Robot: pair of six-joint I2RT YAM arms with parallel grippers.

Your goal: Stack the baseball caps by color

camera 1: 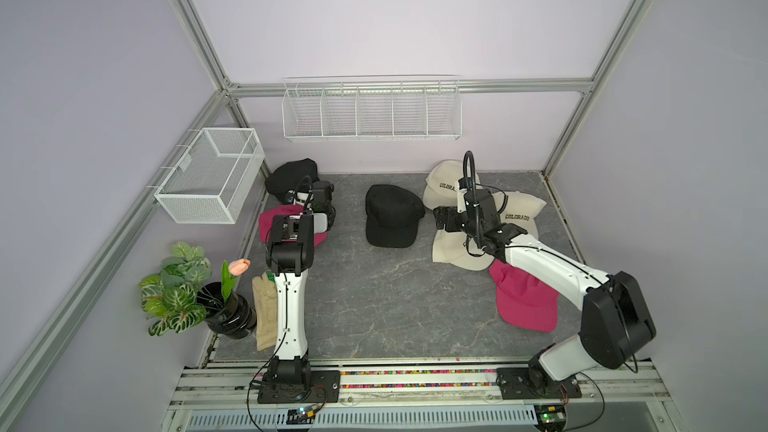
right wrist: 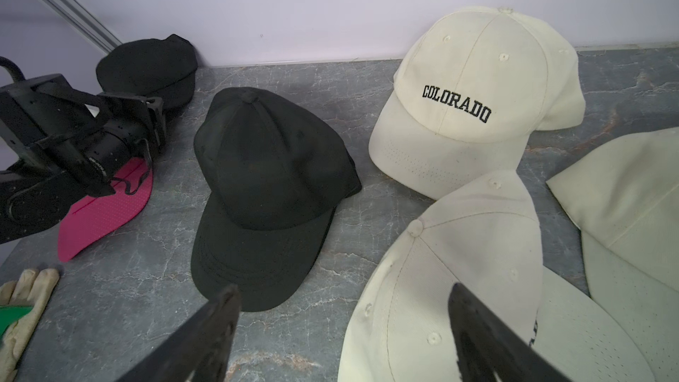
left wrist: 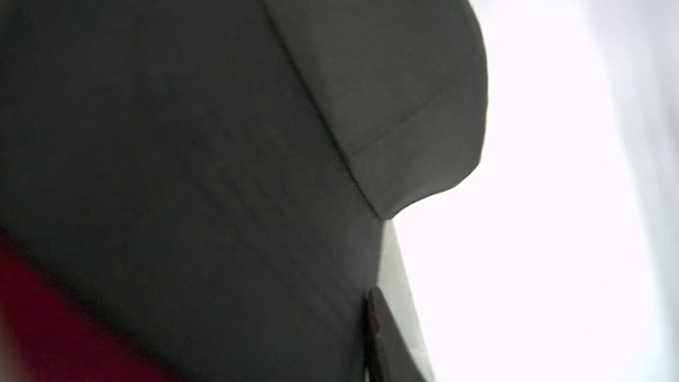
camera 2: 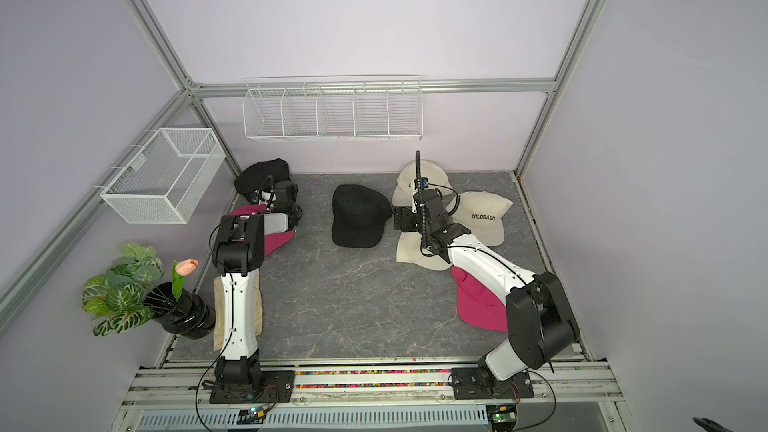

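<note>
At the back left a black cap (camera 1: pixel 292 172) sits behind a pink cap (camera 1: pixel 272 224). My left gripper (camera 1: pixel 312 192) is at the black cap, which fills much of the left wrist view; how far its fingers are open is hidden. Another black cap (right wrist: pixel 268 169) lies at the middle back. Three cream caps (right wrist: pixel 481 92), two showing COLORADO, lie at the right, a pink cap (camera 1: pixel 524 304) in front of them. My right gripper (camera 1: pixel 448 218) hangs over the cream caps, open and empty.
A plant in a black pot (camera 1: pixel 228 312) and beige gloves (camera 1: pixel 264 320) are at the front left. Wire baskets (camera 1: pixel 208 176) hang on the left and back walls. The front middle of the table is bare.
</note>
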